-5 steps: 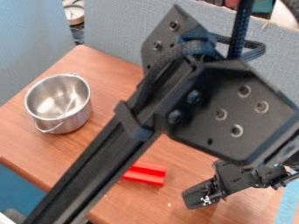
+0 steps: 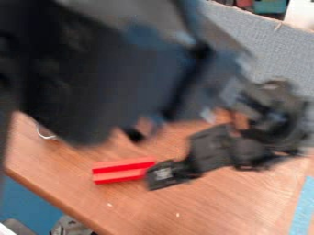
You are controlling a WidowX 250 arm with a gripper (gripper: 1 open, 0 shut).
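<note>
A red object (image 2: 120,173) with a long, straight shape lies on the wooden table (image 2: 208,202). The black gripper (image 2: 162,173) is low over the table, its tip at the right end of the red object. The picture is blurred, and whether the fingers touch it or how they stand cannot be seen clearly. The arm's large dark body fills the upper left and hides much of the table there. Only a sliver of a metal pot's handle (image 2: 47,134) shows at the left, behind the arm.
A grey padded wall (image 2: 263,41) runs along the back. Blue tape (image 2: 303,207) lies at the right edge. The table's front left edge drops to a blue area. The wood in front of the gripper is clear.
The gripper has moved left to the red object's end. The arm's upper body has swung up and left, uncovering the front table and now covering most of the pot.
</note>
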